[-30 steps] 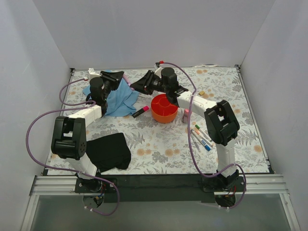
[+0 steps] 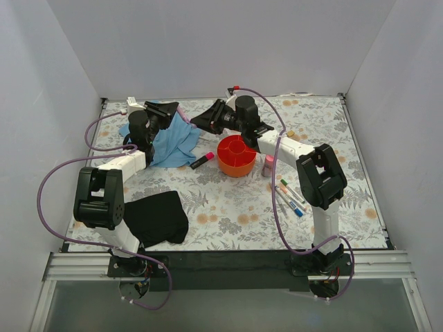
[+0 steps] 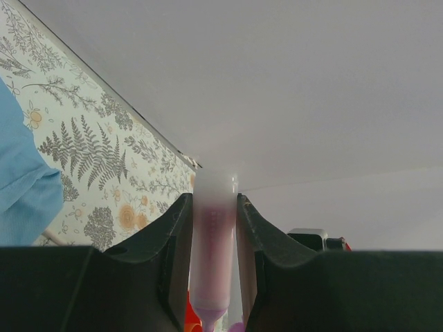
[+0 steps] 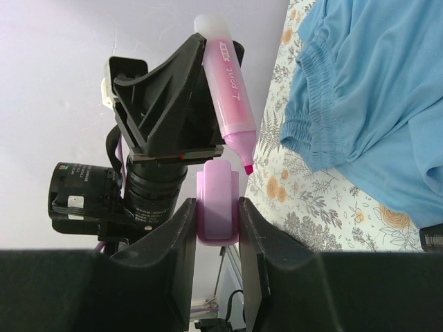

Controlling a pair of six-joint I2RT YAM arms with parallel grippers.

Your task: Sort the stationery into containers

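A pink marker with its tip uncovered is held in my left gripper, which is shut on it at the back left; in the left wrist view the marker stands between the fingers. My right gripper faces it just to the right, with the pink cap between its fingertips, apart from the marker's tip. The orange divided container stands right of centre. A black marker with pink end lies left of it. Several pens lie at the right, below a pink item.
A blue cloth lies at the back left and a black cloth at the front left. The table's middle front and far right are mostly clear.
My right gripper and arm have shifted slightly to the right, away from the left gripper. The left arm stays in place.
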